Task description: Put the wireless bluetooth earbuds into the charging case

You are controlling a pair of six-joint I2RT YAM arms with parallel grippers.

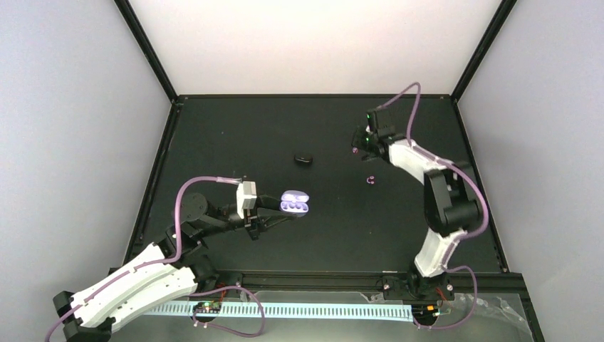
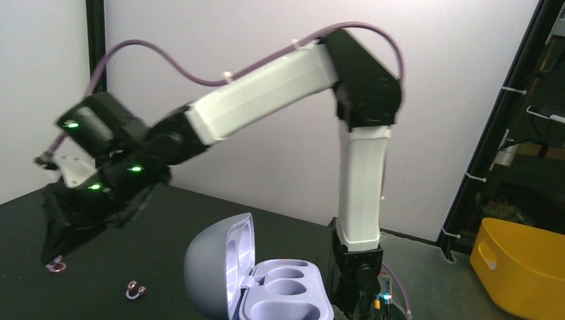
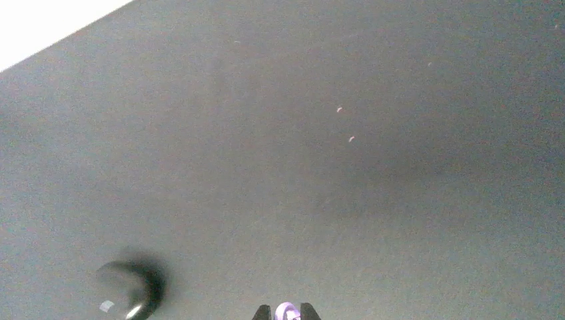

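Observation:
The lilac charging case (image 1: pixel 295 202) hangs at the end of my left gripper (image 1: pixel 283 210), which is shut on it. Its lid stands open and the earbud slots look empty in the left wrist view, where the case (image 2: pixel 283 287) fills the bottom middle. One purple earbud (image 3: pixel 287 311) sits between the fingertips of my right gripper, which appears shut on it. The same held earbud (image 1: pixel 355 149) shows small beneath the right arm in the top view. A second earbud (image 1: pixel 370 180) lies loose on the black table, nearer the front.
A small black glossy object (image 1: pixel 303 159) rests on the table between the two arms. Bare black table surrounds it. A yellow bin (image 2: pixel 523 267) stands off to the right in the left wrist view, outside the table.

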